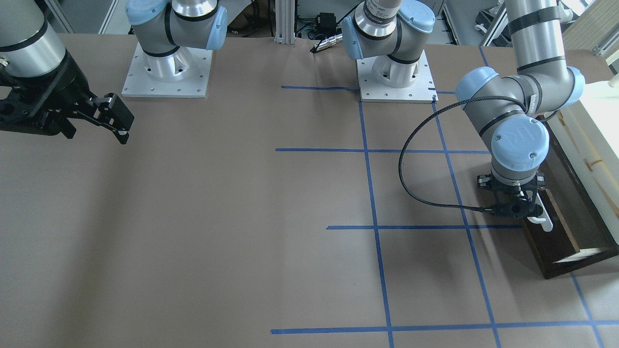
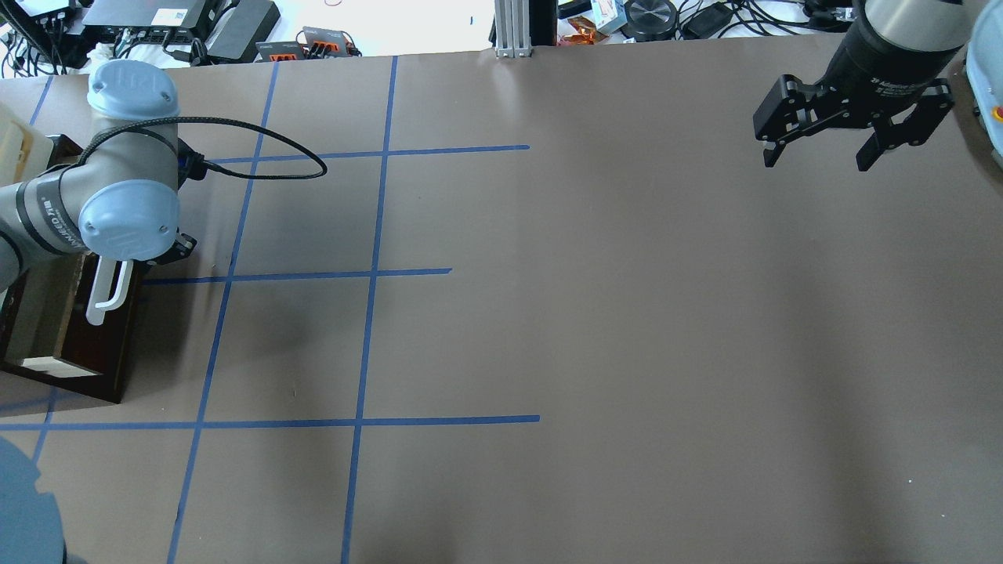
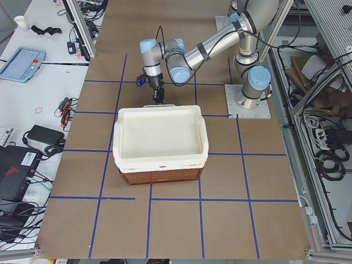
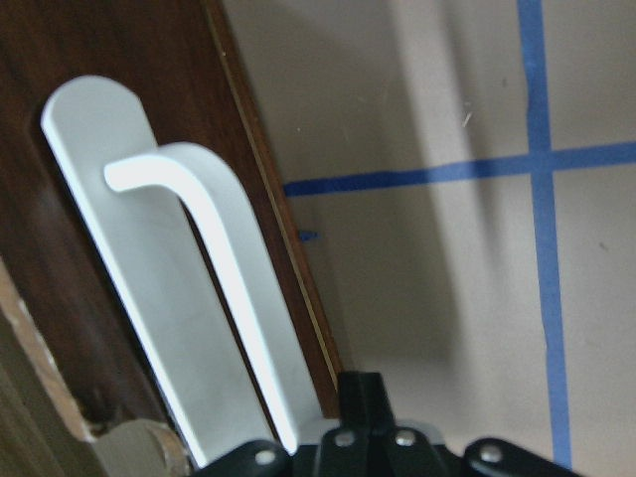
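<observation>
A dark wooden drawer [image 1: 552, 240] in a box with a cream top [image 3: 160, 135] carries a white L-shaped handle [image 4: 238, 278], seen at the right of the front view and left of the top view. My black gripper [image 1: 513, 203] is down at the handle, behind my wrist housing in the front view. In the left wrist view its dark body meets the lower end of the handle's grip; whether the fingers are open or shut on it I cannot tell.
Taped blue grid lines cross the table, whose middle [image 2: 611, 310] is clear. A second arm's black gripper [image 2: 851, 117] hangs at the far side. Other arm bases stand along the back.
</observation>
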